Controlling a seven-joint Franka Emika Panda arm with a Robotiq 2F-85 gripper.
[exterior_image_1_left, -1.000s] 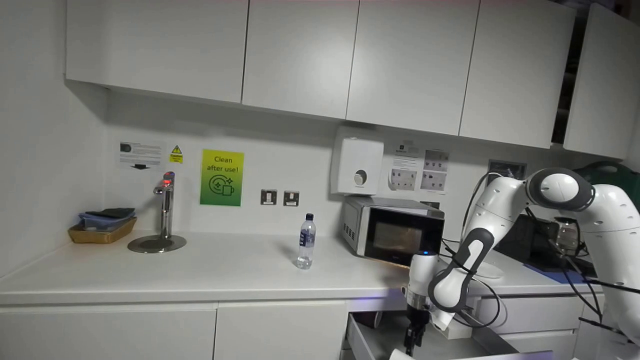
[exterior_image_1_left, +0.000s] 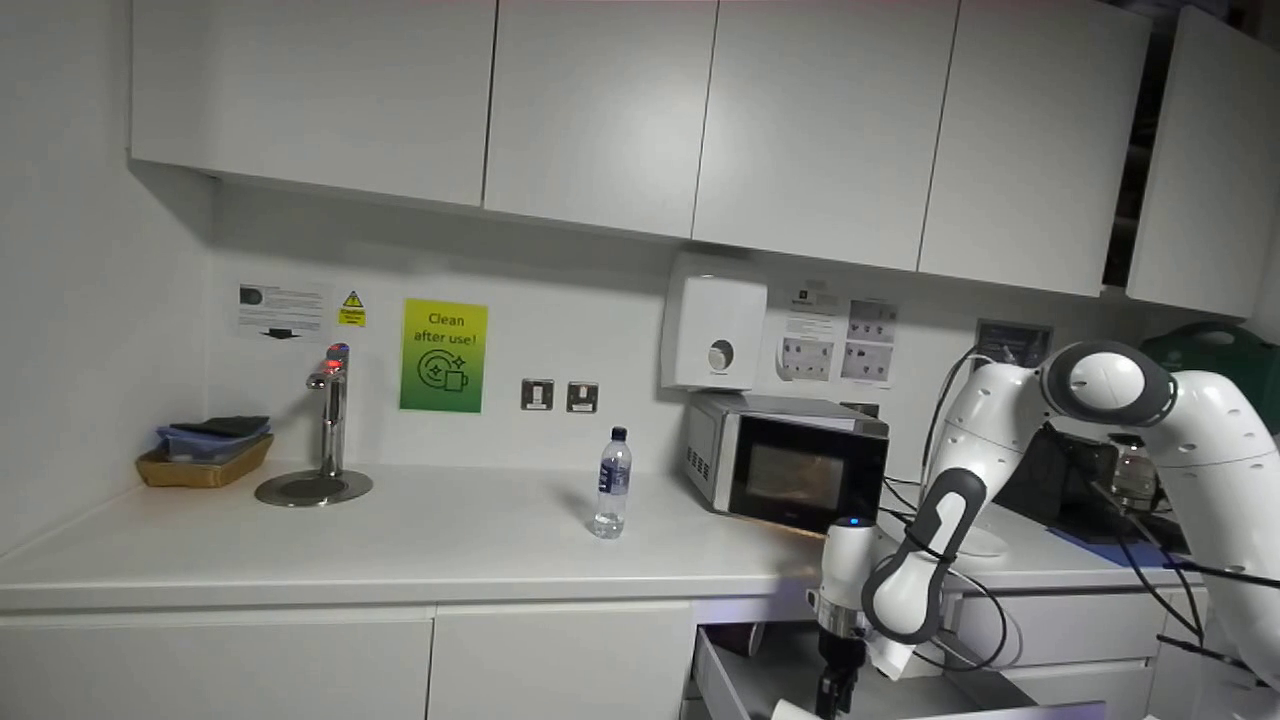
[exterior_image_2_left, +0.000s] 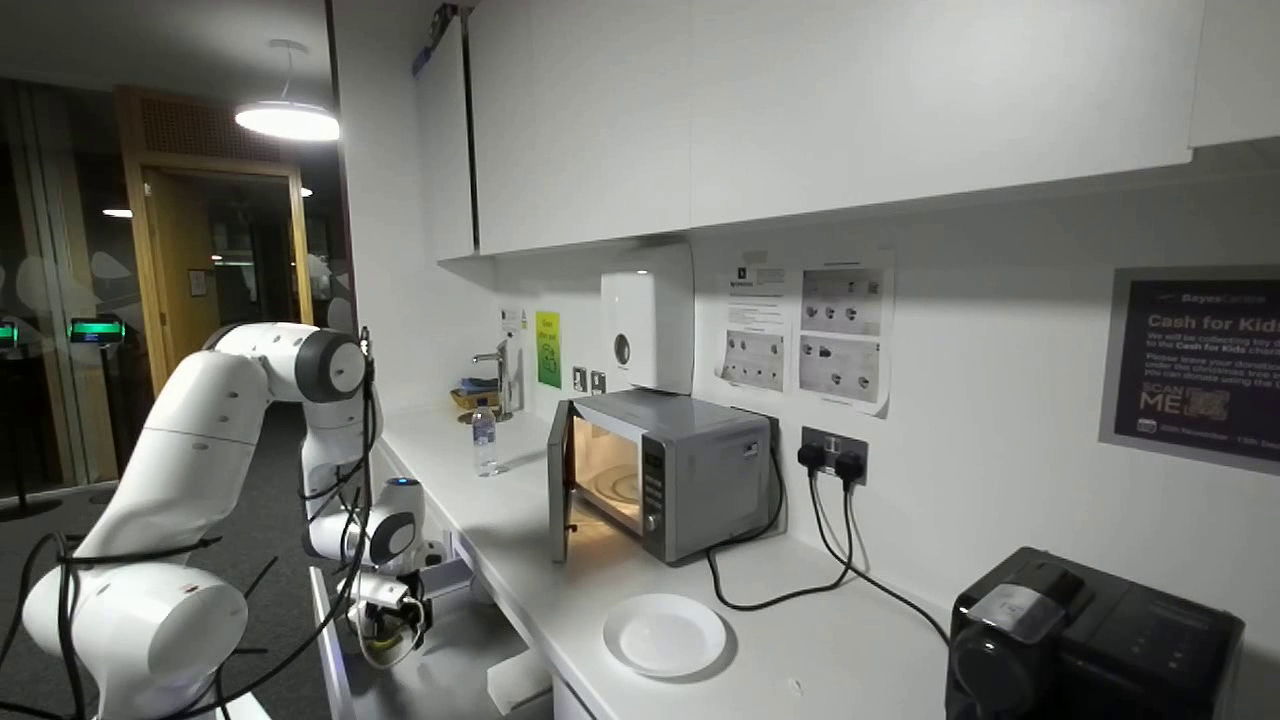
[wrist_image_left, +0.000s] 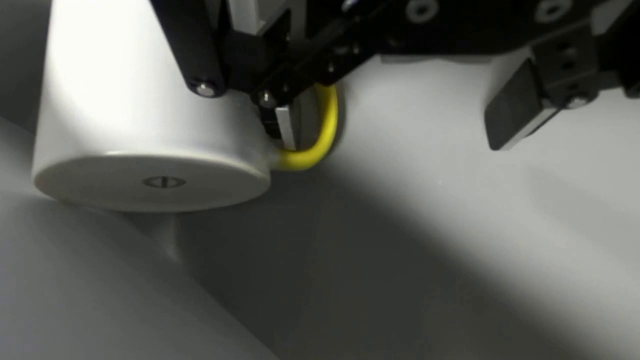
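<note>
In the wrist view, a white mug (wrist_image_left: 150, 114) with a yellow handle (wrist_image_left: 327, 129) appears to lie on its side in the drawer, its round base facing the camera. My gripper is open. Its left finger reaches into the loop between the handle and the mug's wall, while the right finger stands well clear on the far side of the handle. Exterior view 1 has the gripper (exterior_image_1_left: 836, 694) pointing down inside the open drawer (exterior_image_1_left: 780, 660), with just a white edge of the mug (exterior_image_1_left: 792, 712) at the bottom of the frame.
Above the drawer runs the white countertop (exterior_image_1_left: 480, 528), holding a water bottle (exterior_image_1_left: 613, 486) and a microwave (exterior_image_2_left: 714, 468) with its door ajar. A white plate (exterior_image_2_left: 663, 634) lies nearer the coffee machine (exterior_image_2_left: 1092, 636). A white object (exterior_image_2_left: 518, 682) sits in the drawer.
The arm's wrist and gripper have come down a little and slightly to the right in exterior view 1. The mug's visible edge has shifted slightly left.
</note>
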